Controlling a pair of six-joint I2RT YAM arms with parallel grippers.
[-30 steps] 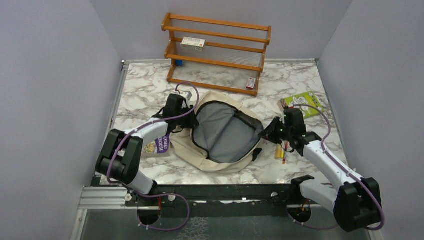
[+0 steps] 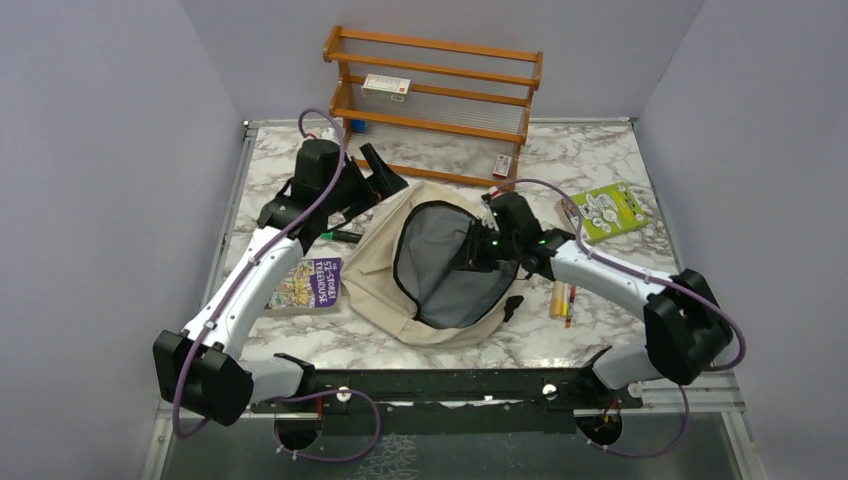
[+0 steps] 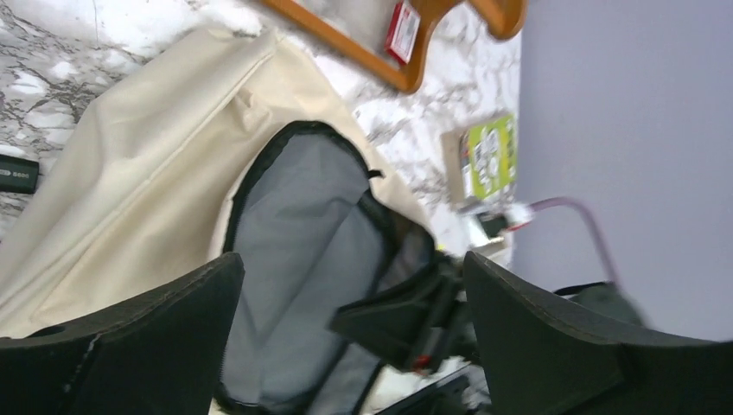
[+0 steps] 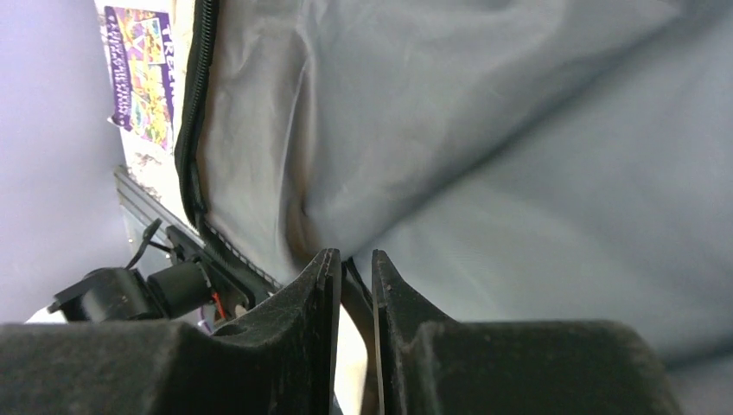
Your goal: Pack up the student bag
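Note:
The beige bag [image 2: 372,285] lies at the middle of the table with its zipped mouth spread, and only grey lining [image 2: 435,262] shows inside. Above its back left rim, my left gripper stands wide open, and nothing is between its fingers. My right gripper is over the bag's mouth, its fingers slightly apart with an empty narrow gap. Whether its tips touch the lining is unclear. To the bag's left lies a purple book [image 2: 308,284]; a green-covered book [image 2: 608,212] lies at the right.
A wooden rack [image 2: 436,122] at the back bears a white box [image 2: 386,87]; a small red-and-white box [image 2: 502,165] sits low on its right. Pens [image 2: 563,300] lie right of the bag, and a dark object [image 2: 345,236] lies left. The front right tabletop is clear except for the pens.
My right gripper has moved left from beside the bag to over its mouth. The left gripper has left the bag's left rim, going up and back, and its fingers are now spread wide.

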